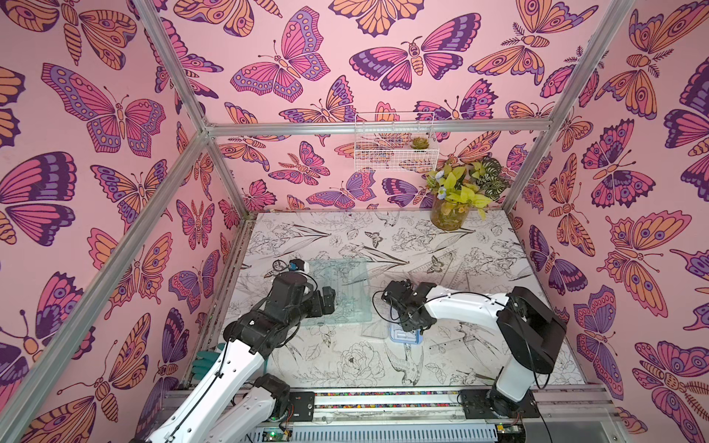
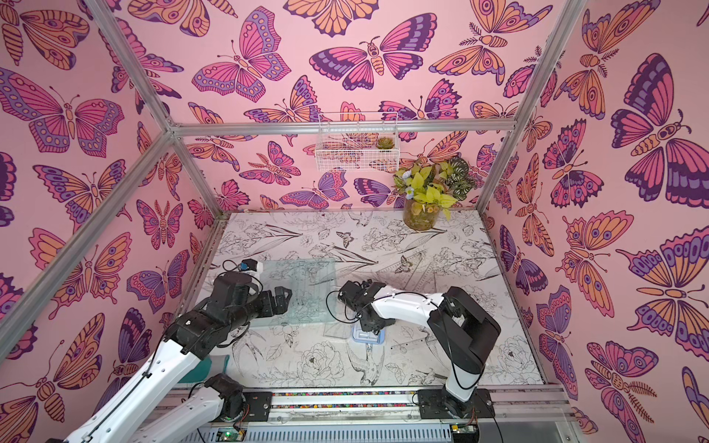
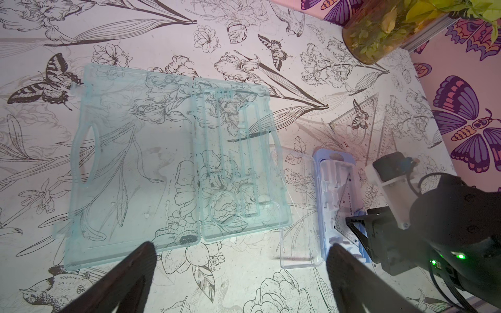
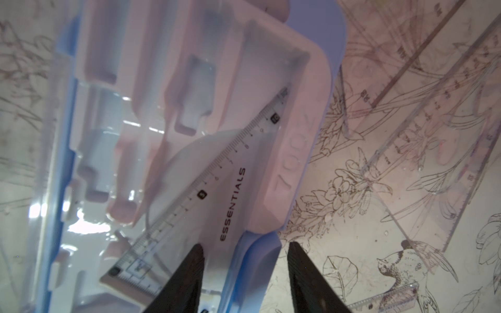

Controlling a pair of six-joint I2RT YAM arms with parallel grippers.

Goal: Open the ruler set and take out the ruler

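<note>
The ruler set's pale blue case point(image 4: 308, 31) lies open on the table, its clear lid point(image 3: 298, 240) folded out on the left. Inside its white tray point(image 4: 281, 177) rests a clear set square point(image 4: 219, 203) marked "ESSENTIALS". My right gripper is open at the case's right edge, one finger over the tray and the other outside, with a blue clip-like piece of the edge between them. Whether they touch it, I cannot tell. Off to the left, my open left gripper hangs over the table with nothing between its fingers.
An open mint translucent folder-like case point(image 3: 135, 156) lies left of the set. Right of it, loose clear drawing pieces point(image 4: 433, 172) and a ruler strip point(image 4: 386, 300) lie on the table. A plant in a glass vase point(image 1: 449, 215) stands at the back right.
</note>
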